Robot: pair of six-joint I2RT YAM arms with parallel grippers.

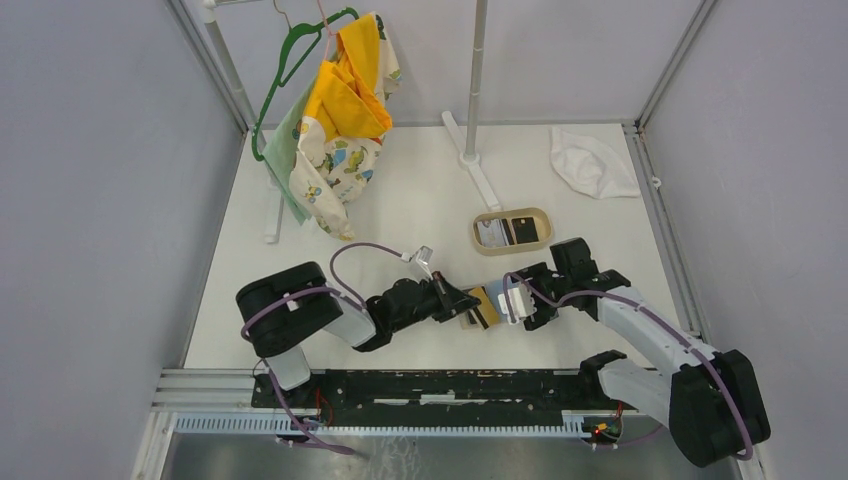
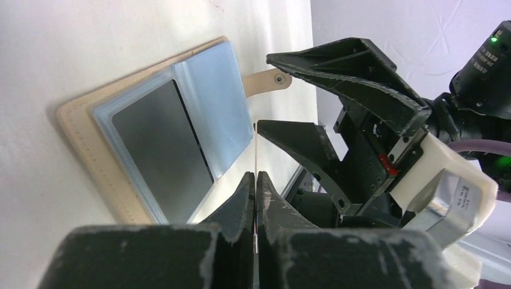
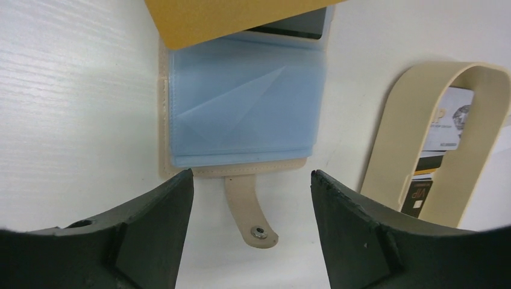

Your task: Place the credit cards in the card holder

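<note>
A gold credit card (image 1: 485, 308) is pinched in my left gripper (image 1: 476, 301); from the left wrist view only its thin edge (image 2: 256, 150) shows. Below it the card holder lies open on the table, with blue clear sleeves (image 3: 247, 108) on a beige cover and a strap (image 3: 247, 208) with a snap. A dark card (image 2: 163, 150) sits in one sleeve. In the right wrist view the gold card (image 3: 229, 15) hangs over the holder's far part. My right gripper is parted above the strap end, nothing between its fingers.
Behind the holder stands a beige tray (image 1: 545, 228) with several cards in it. A white cloth (image 1: 592, 163) lies at the back right, and a rack foot (image 1: 482, 183) reaches towards the tray. Free table lies to the left.
</note>
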